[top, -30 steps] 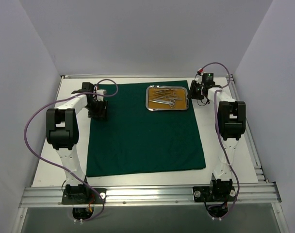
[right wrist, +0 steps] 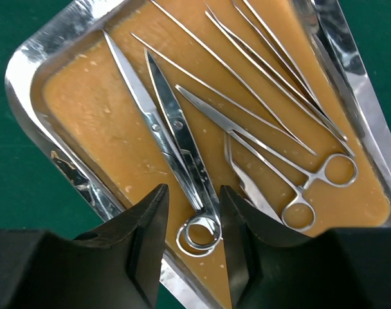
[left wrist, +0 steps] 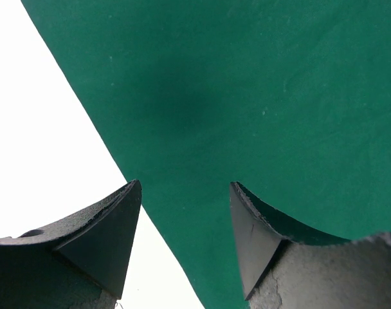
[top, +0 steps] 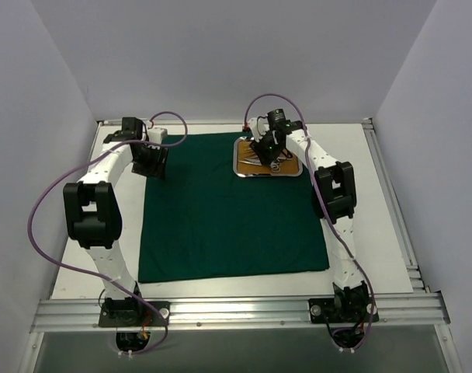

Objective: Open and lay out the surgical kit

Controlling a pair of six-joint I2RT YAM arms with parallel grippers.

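A steel tray (top: 242,168) with a tan lining holds surgical instruments. In the right wrist view, long scissors (right wrist: 179,135) lie beside thin probes and tweezers (right wrist: 272,67), ring-handled forceps (right wrist: 272,161) and another steel instrument (right wrist: 250,187). My right gripper (top: 263,155) hangs over the tray, its fingers (right wrist: 137,251) part open above the scissors' handles, nothing visibly held. My left gripper (top: 154,169) is open over the cloth's upper left, with bare cloth and table between its fingers in the left wrist view.
A large green cloth (top: 228,225) covers the middle of the white table (top: 368,256), mostly clear apart from the tray. Grey walls stand at the back and sides.
My right arm has swung left from beyond the tray's right side to over it. My left gripper has shifted slightly left.
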